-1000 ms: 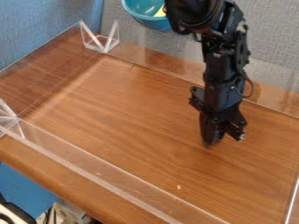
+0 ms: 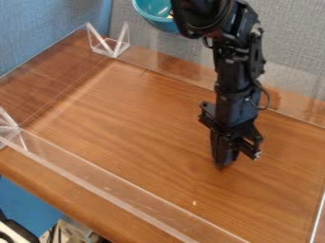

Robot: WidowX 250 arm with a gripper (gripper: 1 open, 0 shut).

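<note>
A black robot arm reaches down from the top of the view to the wooden tray floor (image 2: pixel 127 152), right of centre. Its gripper (image 2: pixel 223 156) points straight down, with its tips low at the floor. The fingers are dark and close together, so whether anything is between them cannot be made out.
Clear plastic walls border the wooden surface, with white corner brackets (image 2: pixel 108 46) at the back left and front left. A teal bowl (image 2: pixel 152 13) is at the top behind the arm. The surface left of the gripper and in front of it is bare.
The arm and gripper have shifted slightly to the left and a little downward in the view.
</note>
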